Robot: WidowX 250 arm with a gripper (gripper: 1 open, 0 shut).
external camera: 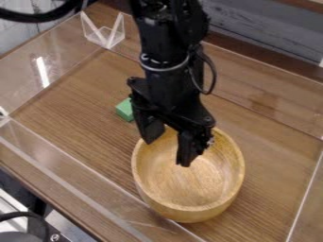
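Observation:
My black gripper (175, 134) hangs in the middle of the view over the upper left part of a round, light wooden bowl, its two fingers apart and open, with nothing visible between them. A small green object (125, 111) lies on the wooden table just left of the gripper, partly hidden behind it.
The wooden table (70, 132) is otherwise clear at left and at right. A clear wire-like holder (104, 26) stands at the back left. A grey panel runs along the back right, and cables lie at the lower left corner.

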